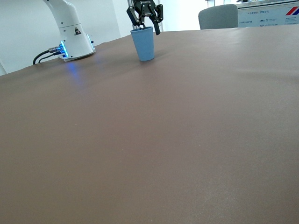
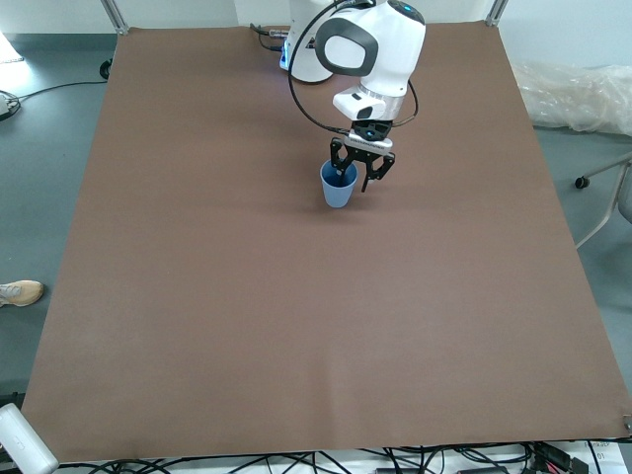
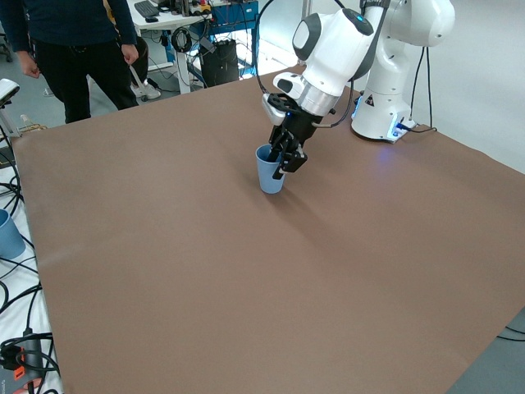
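Note:
A light blue cup (image 2: pixel 337 193) (image 1: pixel 143 45) (image 3: pixel 269 174) stands upright on the brown table (image 2: pixel 326 316). My black gripper (image 2: pixel 352 174) (image 1: pixel 147 30) (image 3: pixel 280 161) is right over it at the far end of the white arm, open, with one finger down at or inside the rim and the other beside the cup's outside. In the top camera view the fingers straddle the rim from above. Whether they touch the cup I cannot tell.
The arm's base (image 3: pixel 376 114) stands just behind the cup. The rest of the tabletop is bare. Cables run along the near edge, with another blue cup (image 3: pixel 8 235) off the table. A person (image 3: pixel 78 57) stands beyond the edge in the right view.

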